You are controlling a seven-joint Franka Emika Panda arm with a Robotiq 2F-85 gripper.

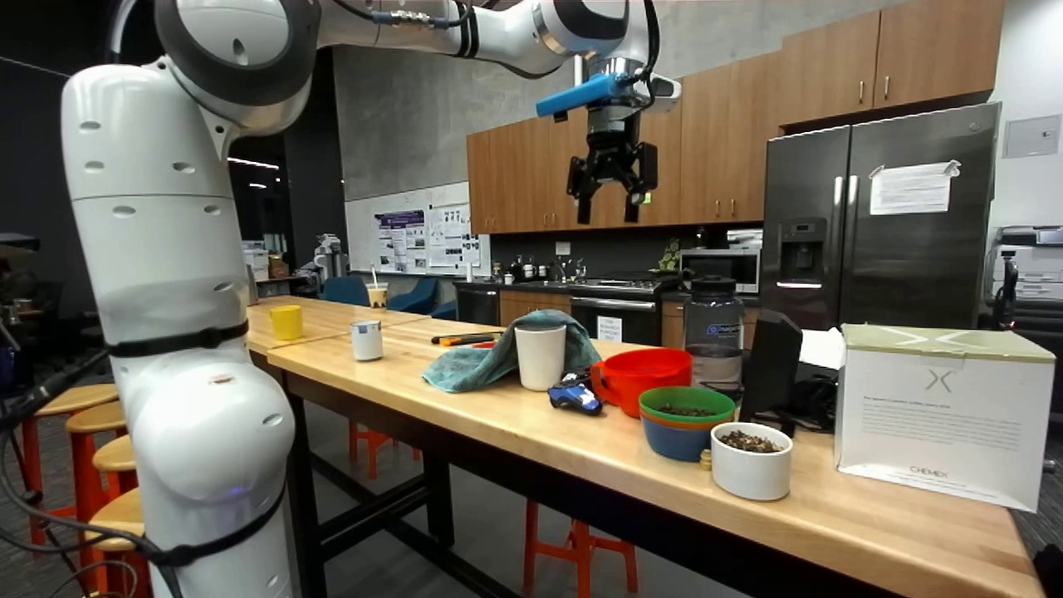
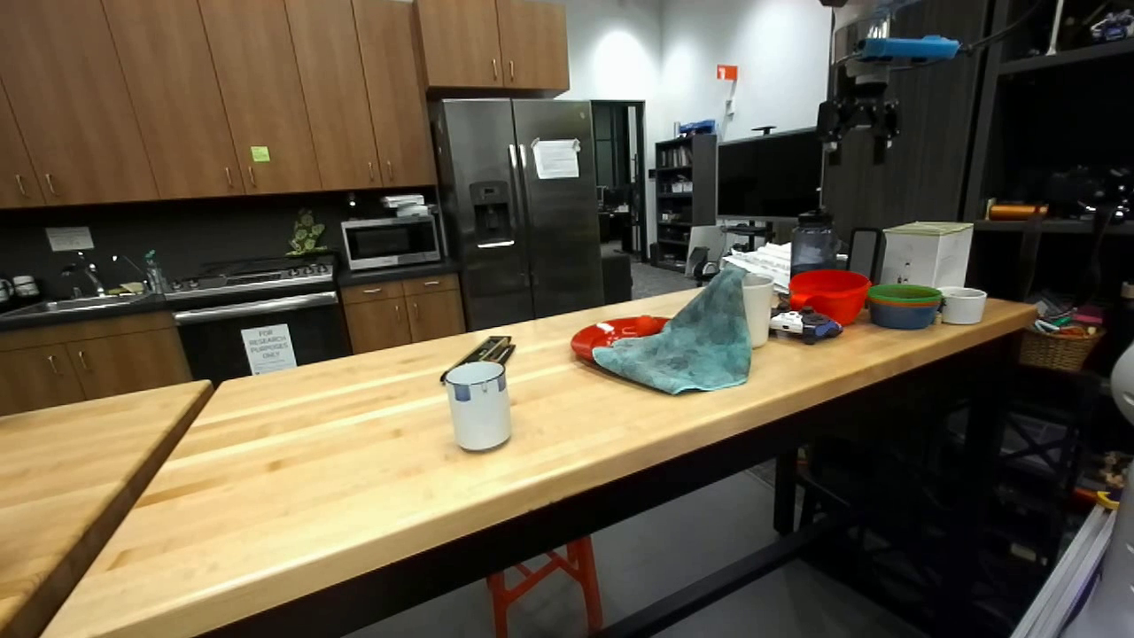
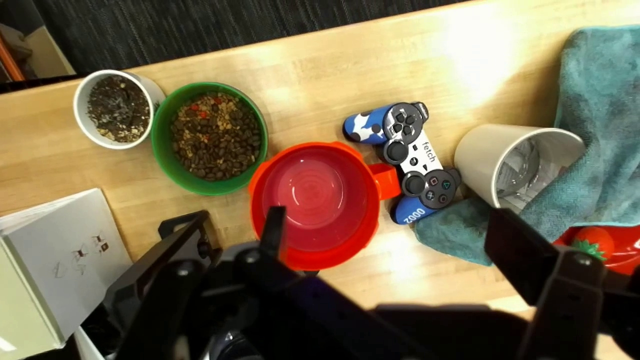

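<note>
High above the wooden table, my gripper points downward, open, with empty air between its fingers. Below it in the wrist view are a red handled bowl, a blue and white game controller beside its handle, and a cream cup. A teal cloth lies against that cup and partly over a red plate. Beside the red bowl, a green bowl holds dark beans or grounds, and so does a small white bowl.
A white box, a dark bottle and a black upright object crowd the table's far end. A white mug stands apart, with open tabletop around it. Dark slim tools lie behind it.
</note>
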